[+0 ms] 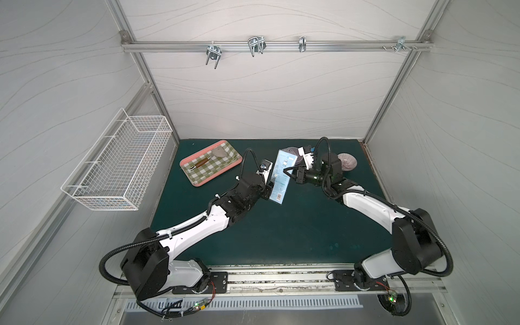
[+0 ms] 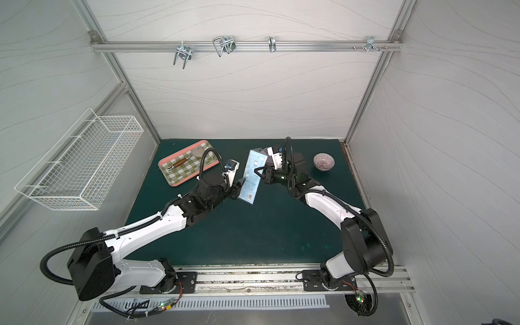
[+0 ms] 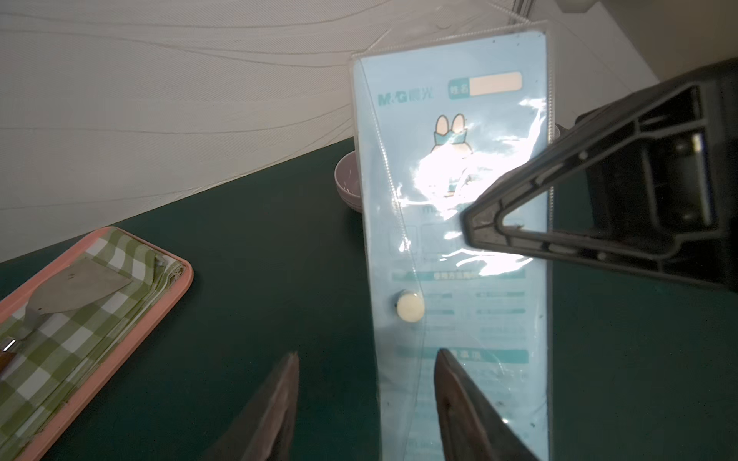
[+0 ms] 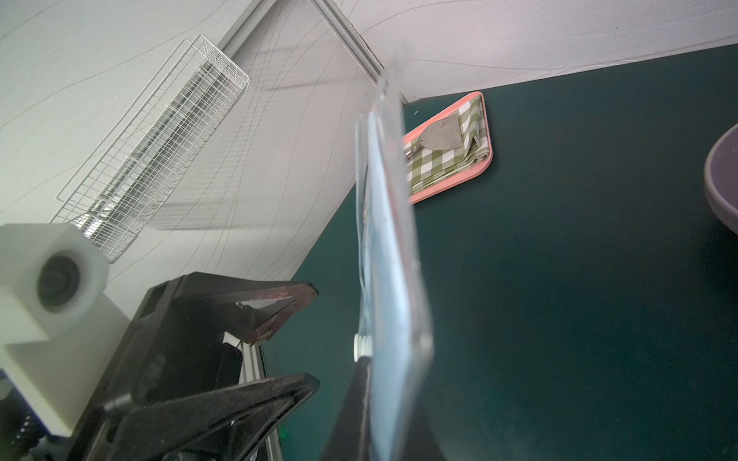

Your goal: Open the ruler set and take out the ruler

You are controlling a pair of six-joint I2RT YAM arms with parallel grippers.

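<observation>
The ruler set [image 1: 281,176], a pale blue clear pouch with a round snap button [image 3: 409,306], hangs upright over the table in my right gripper [image 2: 259,172], which is shut on it. In the left wrist view a finger of that gripper crosses the pouch's upper right. My left gripper is part open at the pouch's left, below the button, its two fingertips apart, one in front of the pouch's left edge. In the right wrist view the pouch is seen edge-on with the left gripper's fingers beside it.
A pink tray [image 1: 200,181] with checked cloth and a spatula lies at back left. A purple bowl [image 4: 722,176] is behind the pouch, a pink bowl [image 2: 324,161] at back right. A wire basket [image 1: 111,168] hangs on the left wall. The front table [image 1: 281,238] is clear.
</observation>
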